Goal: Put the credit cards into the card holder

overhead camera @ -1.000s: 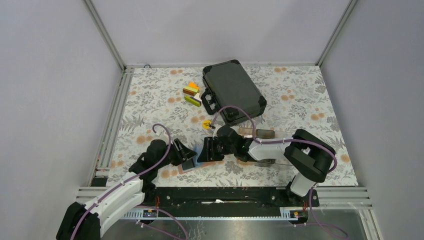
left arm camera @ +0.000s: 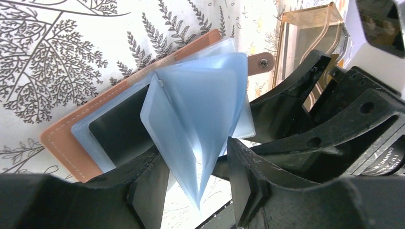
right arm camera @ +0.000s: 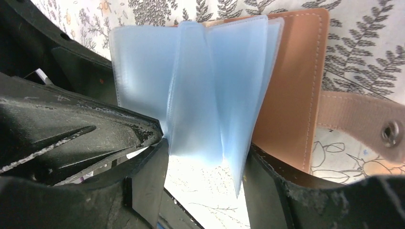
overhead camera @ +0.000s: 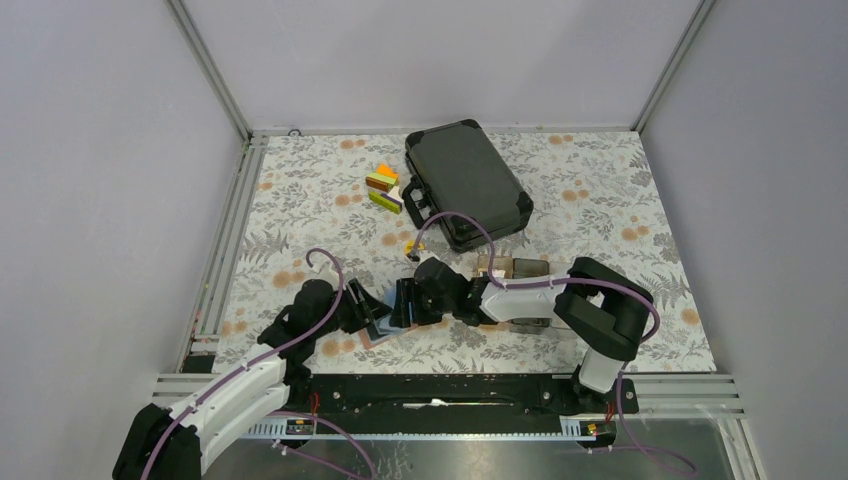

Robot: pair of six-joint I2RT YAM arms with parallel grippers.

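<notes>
The tan card holder [overhead camera: 370,340] lies open on the patterned cloth, under both grippers. Its translucent blue sleeves [left arm camera: 200,90] stand up in folds, and a dark card [left arm camera: 119,126] sits in the sleeve beneath. In the left wrist view, my left gripper is open, its fingertips apart on either side of a raised blue flap. My right gripper is open too, with upright blue sleeves [right arm camera: 196,90] between its spread fingers; whether the pads touch them I cannot tell. From above, both hands cover much of the holder.
A clear box [overhead camera: 530,268] stands right of the holder, partly under the right arm. Behind lie a black case [overhead camera: 468,180], small colourful boxes [overhead camera: 384,200] and a yellow round thing [overhead camera: 412,247]. Cloth to the left and far right is free.
My right gripper has moved left, closer to the left one. The holder has turned a little beneath them. The left arm stays nearly still.
</notes>
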